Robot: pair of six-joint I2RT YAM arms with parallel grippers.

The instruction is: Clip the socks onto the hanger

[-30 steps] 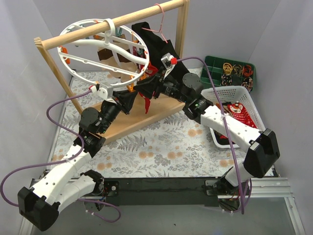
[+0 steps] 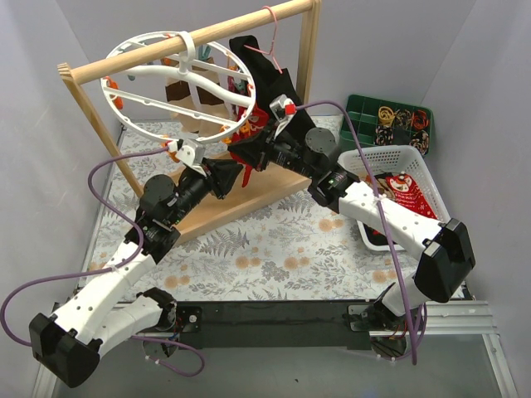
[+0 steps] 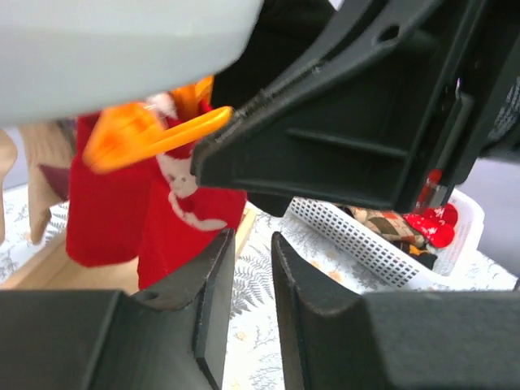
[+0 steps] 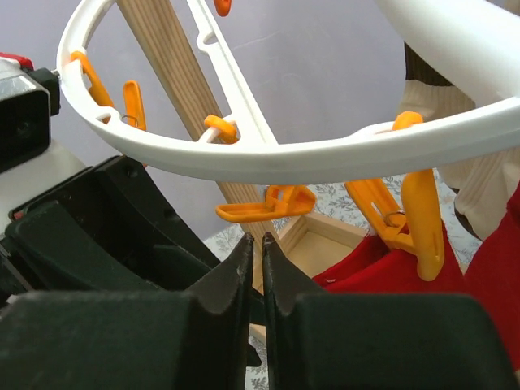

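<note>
The round white hanger (image 2: 170, 109) hangs from a wooden bar, with orange clips around its rim. In the right wrist view, one orange clip (image 4: 276, 203) hangs with no cloth visible in it. Another clip (image 4: 422, 223) overlaps the red sock (image 4: 390, 280); whether it pinches the cloth is unclear. The red sock (image 3: 158, 211) also hangs behind a clip in the left wrist view. My left gripper is slightly open below the rim, nothing between its fingers. Close to the rim, my right gripper looks shut, with nothing visible between its fingers.
Cream-coloured cloth (image 4: 439, 106) hangs farther back. Black cloth (image 2: 265, 83) and a pink hanger (image 2: 272, 46) are at the frame's right. A white basket (image 2: 431, 195) of socks and a green tray (image 2: 361, 120) stand to the right. The front of the table is clear.
My left gripper has moved down and slightly right, away from the rim. The hanger has shifted a little. The right arm has barely moved.
</note>
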